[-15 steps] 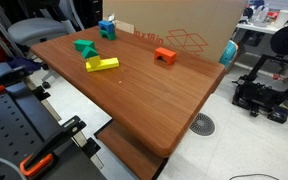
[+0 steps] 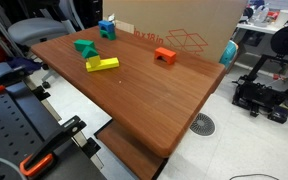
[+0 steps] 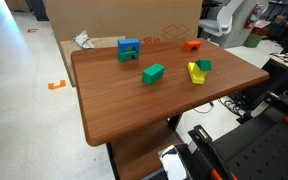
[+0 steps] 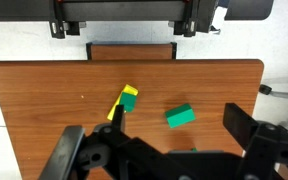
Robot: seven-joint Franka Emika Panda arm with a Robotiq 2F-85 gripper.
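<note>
My gripper stands wide open along the bottom of the wrist view, nothing between its fingers. It looks down on a brown wooden table. A yellow block (image 3: 196,75) has a small green block (image 3: 204,65) at its top; the wrist view shows this yellow block (image 4: 113,108) and green block (image 4: 128,102) together. Apart from them lies another green block (image 3: 153,73), also visible in the wrist view as a green block (image 4: 180,115). A blue block (image 3: 129,44) appears directly above a green arch-like piece (image 3: 129,55). Far from these sits a red-orange arch-shaped block (image 2: 165,56).
Bare wood covers much of the table (image 2: 149,97). A tall cardboard panel (image 2: 179,25) borders one side. Dark rig parts (image 2: 29,135) with red strips stand beside the table. Dark hardware (image 4: 134,155) blocks the lower middle of the wrist view.
</note>
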